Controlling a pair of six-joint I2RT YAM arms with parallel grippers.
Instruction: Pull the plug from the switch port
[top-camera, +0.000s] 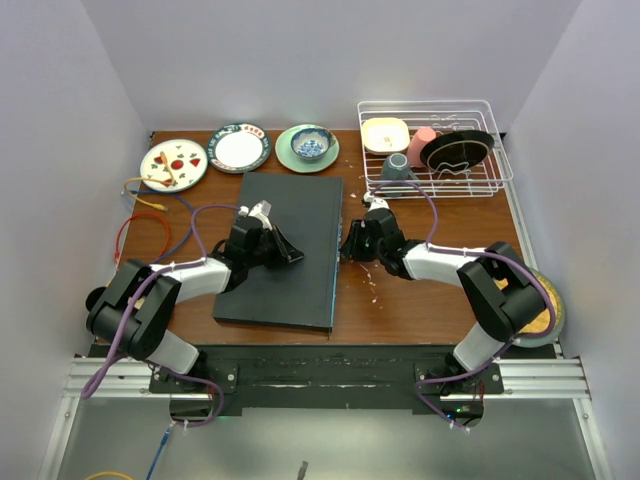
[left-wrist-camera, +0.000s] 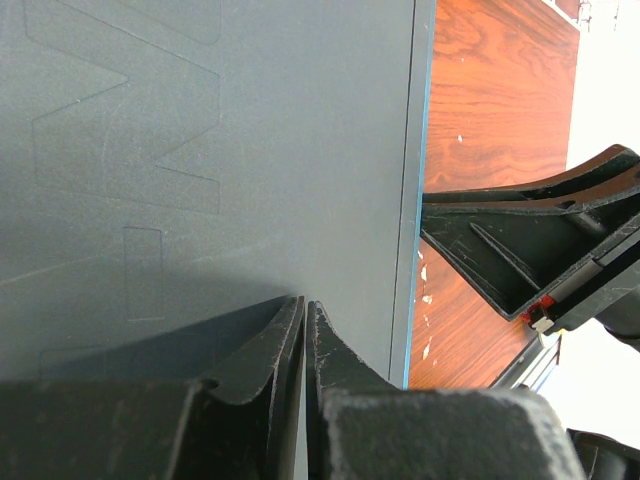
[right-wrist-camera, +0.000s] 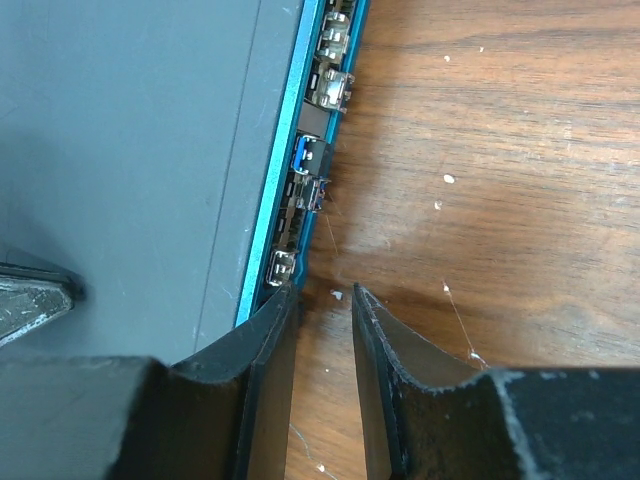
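A dark flat switch (top-camera: 270, 300) lies on the wooden table. Its right edge carries a row of ports (right-wrist-camera: 333, 90) along a blue strip in the right wrist view; I cannot clearly make out a plug among them. My left gripper rests over the switch's top, its fingertips pressed together. My right gripper is at the port edge, part open, the left fingertip at the blue strip and the other over bare wood, with no plug visible between them.
Plates (top-camera: 238, 140), a bowl (top-camera: 312, 144) and a white dish rack (top-camera: 480, 185) stand along the back. Coloured cables (top-camera: 150, 218) lie at the left. Bare table (top-camera: 450, 225) shows to the right of the switch.
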